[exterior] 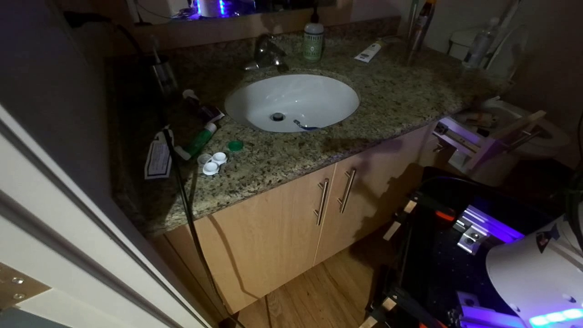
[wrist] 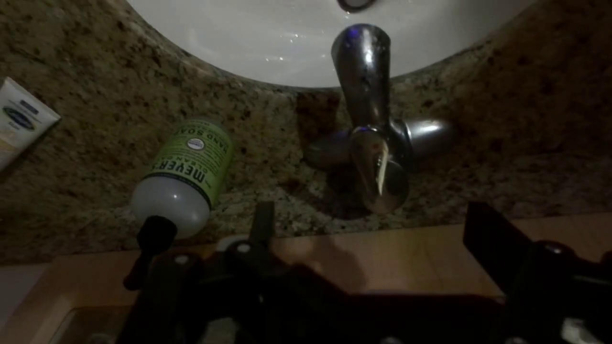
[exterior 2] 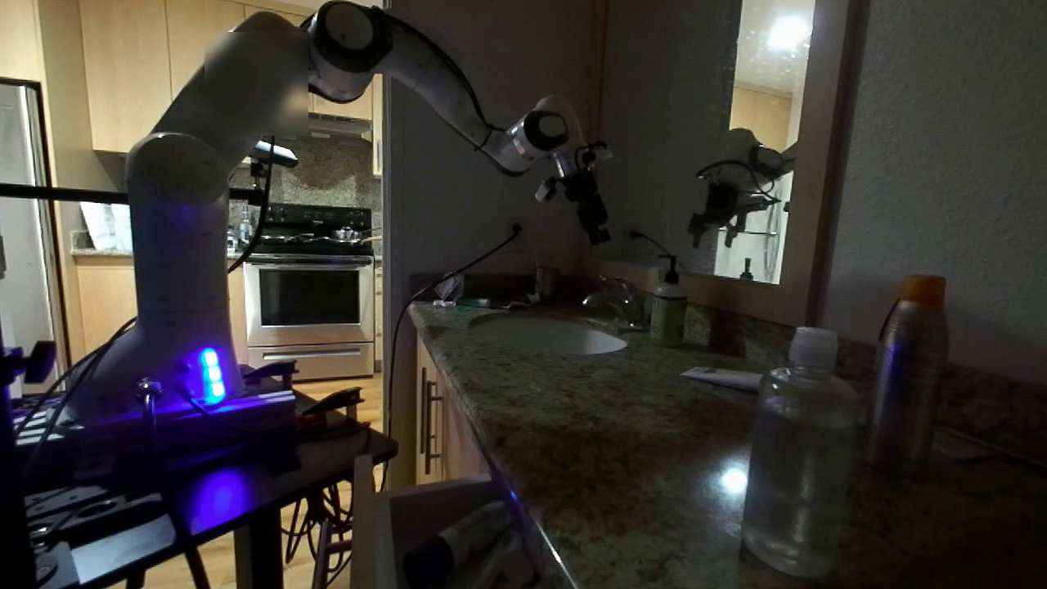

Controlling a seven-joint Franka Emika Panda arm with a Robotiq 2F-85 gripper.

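Observation:
High above the back of the counter hangs my gripper (exterior 2: 596, 236), near the mirror in the second exterior view. From the wrist its two dark fingers stand wide apart, open, with nothing between them; the left of the fingers (wrist: 263, 223) shows near the soap bottle. Beyond the fingertips lies the chrome faucet (wrist: 367, 86), its spout over the white sink (wrist: 269, 57). A green-labelled hand soap bottle (wrist: 192, 155) with a black pump stands beside the faucet. Inside the basin rests a dark toothbrush-like item (exterior: 304, 125) near the drain.
On the counter's left are a contact lens case (exterior: 211, 168), a green tube (exterior: 201, 139), and a metal cup (exterior: 164, 76). A white tube (exterior: 369, 52), clear bottle (exterior 2: 800, 461) and metallic spray can (exterior 2: 910, 383) occupy the other side. A drawer (exterior 2: 432, 496) stands pulled out.

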